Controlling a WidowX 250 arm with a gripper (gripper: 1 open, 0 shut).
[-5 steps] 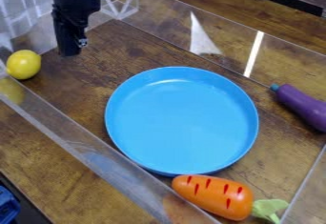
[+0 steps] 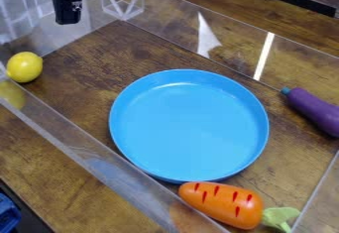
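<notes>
My black gripper (image 2: 66, 15) hangs at the upper left, above and behind a yellow lemon (image 2: 24, 66) that rests on the wooden floor near the clear wall. I cannot tell how far apart its fingers are or whether anything is between them. A large blue plate (image 2: 188, 123) lies in the middle. An orange toy carrot (image 2: 219, 202) with a green top is below the plate, and a purple toy eggplant (image 2: 312, 110) lies to the right.
Clear walls (image 2: 212, 39) enclose the wooden tray area. Bare wood (image 2: 93, 68) lies between the lemon and the plate. A dark blue object (image 2: 11, 215) is outside at the lower left.
My gripper has risen toward the top edge of the view, away from the floor. The lemon, plate, carrot and eggplant have not moved.
</notes>
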